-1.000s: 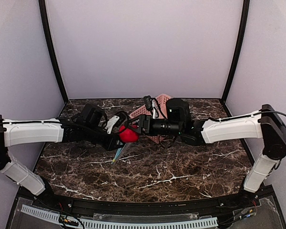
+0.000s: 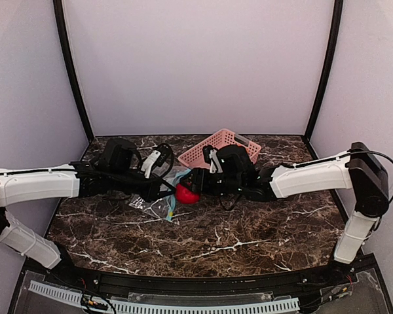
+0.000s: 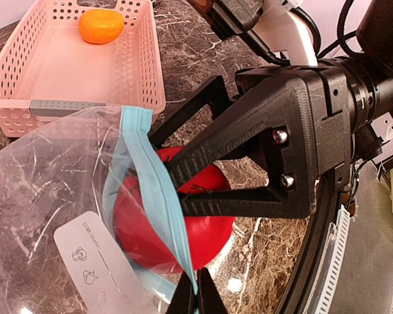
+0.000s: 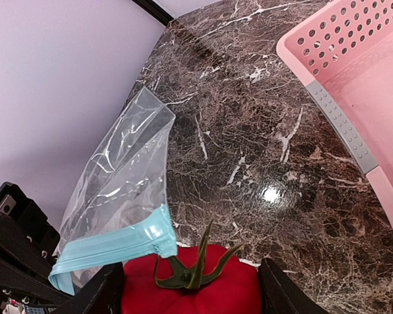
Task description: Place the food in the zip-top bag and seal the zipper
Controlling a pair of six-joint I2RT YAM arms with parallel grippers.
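Note:
My right gripper is shut on a red tomato with a green stem. The clear zip top bag has a light blue zip strip around its mouth. My left gripper pinches that strip near its lower end. In the left wrist view, part of the tomato shows through the bag's film, between the near and far strips, and part sticks out to the right. How deep it sits in the mouth is hard to tell. A white label is on the bag.
Behind the arms stands a pink basket with an orange food item inside. The front of the dark marble table is clear. In the top view, both arms nearly meet around the bag's mouth.
The tomato, in my right gripper, has moved slightly right and toward the front of the table. My left gripper has shifted right, and the bag's mouth has spread wider around the tomato.

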